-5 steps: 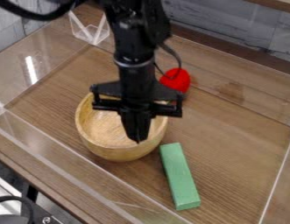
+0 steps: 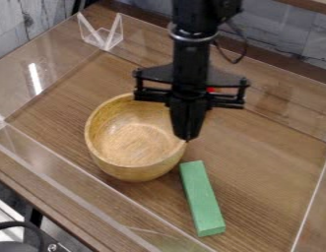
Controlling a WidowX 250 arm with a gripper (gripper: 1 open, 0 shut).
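Observation:
The black gripper (image 2: 190, 126) hangs over the right rim of a round wooden bowl (image 2: 119, 148) in the middle of the table; its fingertips point down and look shut, with nothing visible between them. A green bar (image 2: 202, 197) lies to the right of and in front of the bowl. A red object (image 2: 210, 93) behind the gripper is mostly hidden by it.
The wooden table (image 2: 257, 177) has free room to the right and at the back left. A clear plastic piece (image 2: 102, 31) stands at the back left. Cables lie at the bottom left corner.
The gripper has risen toward the back and slightly right, from low over the bowl, and now covers more of the red object. The bowl and green bar look unmoved.

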